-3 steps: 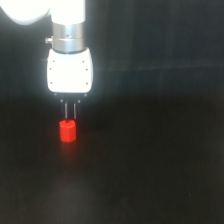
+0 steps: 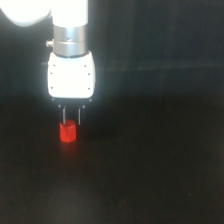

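Note:
A small red block (image 2: pixel 68 131) sits on the dark surface in the left half of the camera view. Directly over it hangs my gripper (image 2: pixel 71 122), pointing down from the white arm. Its two thin fingers are spread apart, so it is open. The right finger comes down just beside the block's right edge, and the left one ends close to the block's top. Whether the fingertips reach around the block or touch it cannot be made out at this size.
The dark tabletop (image 2: pixel 150 160) is bare to the right and in front of the block. Behind it stands a dark backdrop (image 2: pixel 160 50). No other objects or obstacles show.
The gripper has come down a little and shifted slightly right. Its fingers stand wider apart than before. The red block appears to be in the same place.

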